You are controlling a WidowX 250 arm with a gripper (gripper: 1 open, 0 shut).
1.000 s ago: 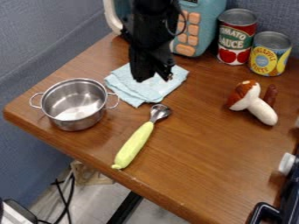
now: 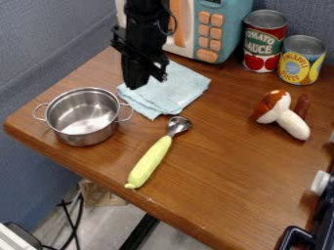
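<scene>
My black gripper (image 2: 143, 66) hangs over the back-left of the wooden table, above the folded light-blue cloth (image 2: 167, 93); whether its fingers are open or shut is unclear. A steel pot with two handles (image 2: 84, 117) stands at the left edge. A metal spoon with a yellow handle (image 2: 151, 160) lies in the front middle. A white-and-brown toy (image 2: 288, 118), possibly a hot dog or mushroom, lies on the right.
A tomato sauce can (image 2: 263, 42) and a yellow can (image 2: 302, 61) stand at the back right, beside a teal toy microwave (image 2: 222, 31). Black stove-like hardware sits at the right edge. The table's right middle is clear.
My gripper has moved left across the cloth from its place a second ago. The objects on the table look unmoved.
</scene>
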